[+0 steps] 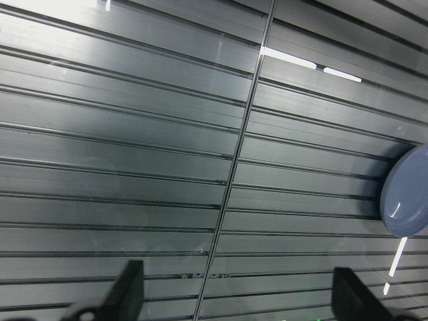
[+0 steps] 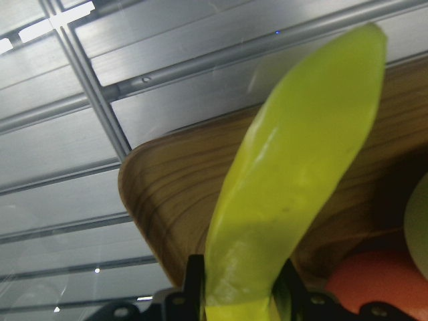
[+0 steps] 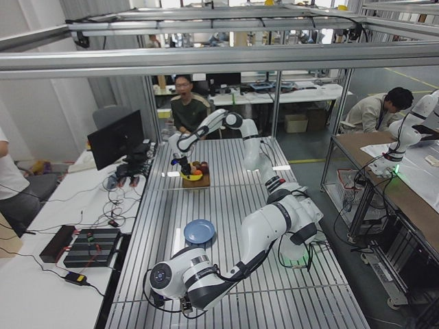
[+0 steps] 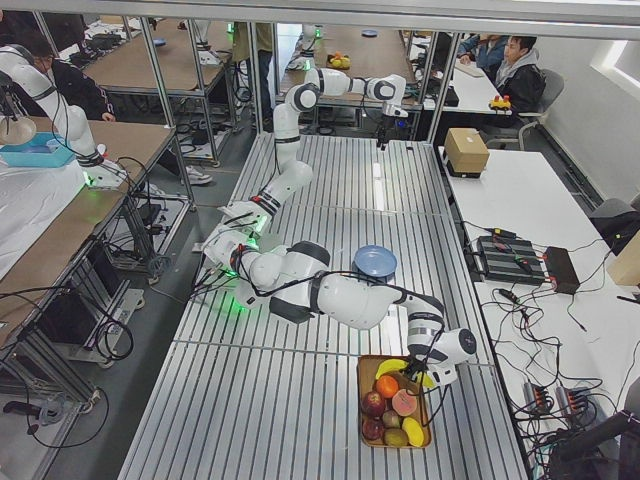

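A yellow banana (image 2: pixel 287 167) fills the middle of the right wrist view, with my right gripper shut on its lower end, above a corner of a wooden tray (image 2: pixel 167 187). The camera right view shows this tray (image 4: pixel 365 420) holding apples, an orange, bananas and other fruit. The blue plate (image 3: pixel 199 232) lies on the slatted table, also at the right edge of the left wrist view (image 1: pixel 408 187). My left gripper hangs over bare table away from the plate; its fingertips are blurred and apart, with nothing seen between them.
The slatted table (image 4: pixel 260 400) is clear around the plate and tray. Side tables carry electronics, cables and a monitor (image 3: pixel 116 140). Metal frame posts rise at the corners, and people sit beyond.
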